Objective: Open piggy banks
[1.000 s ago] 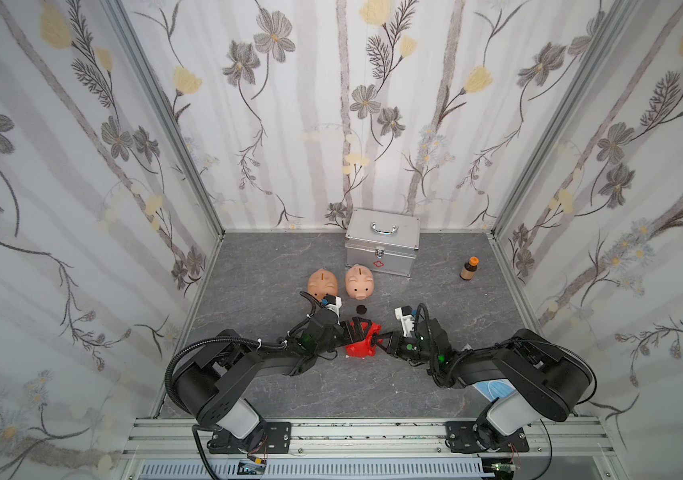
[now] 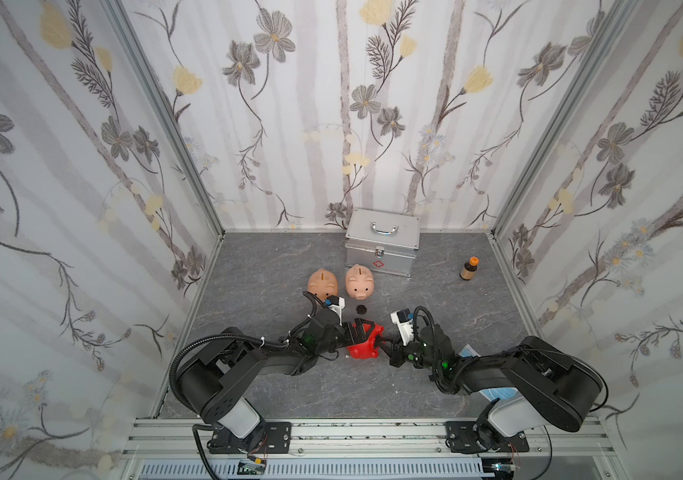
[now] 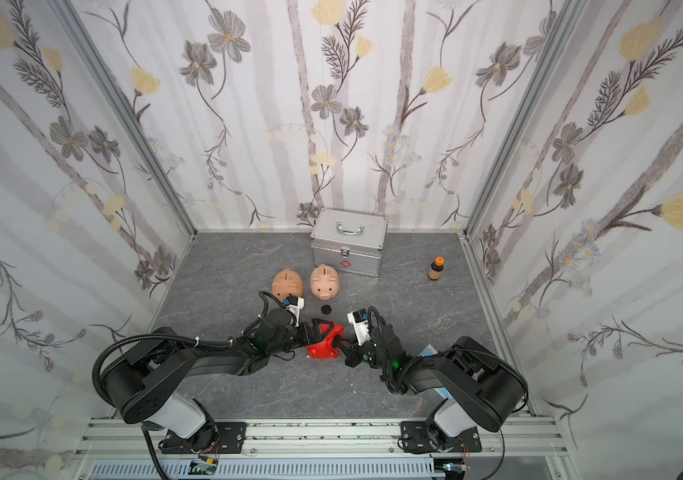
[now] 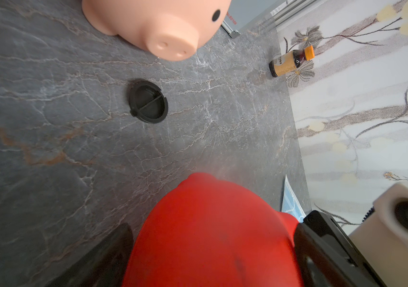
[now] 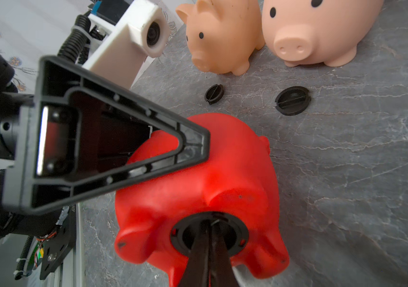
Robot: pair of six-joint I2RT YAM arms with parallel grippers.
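Observation:
A red piggy bank (image 5: 242, 157) lies on its side, its legs and underside turned toward my right gripper. My left gripper stands open around its body, one finger (image 4: 113, 253) on each side; contact is hard to judge. My right gripper is shut, its tips at the round black fitting (image 5: 177, 239) in the pig's underside. The fingers hide the fitting's middle, so I cannot tell whether a cap sits in it. Two other piggy banks, one tan (image 5: 230, 33) and one pink (image 5: 328, 33), stand upright behind, with two black caps (image 5: 214, 94) before them.
A silver case (image 2: 381, 240) stands behind the pink pig. Off to the right is a brown bottle (image 2: 469, 269) with an orange top. A blue packet (image 2: 497, 393) lies partly under the right arm. Bare grey floor (image 2: 261, 264) lies at the back left.
My right arm has shifted slightly and its wrist has turned, with the fingers still near the red pig's underside. The left arm has shifted slightly to the right; the other piggy banks look unmoved.

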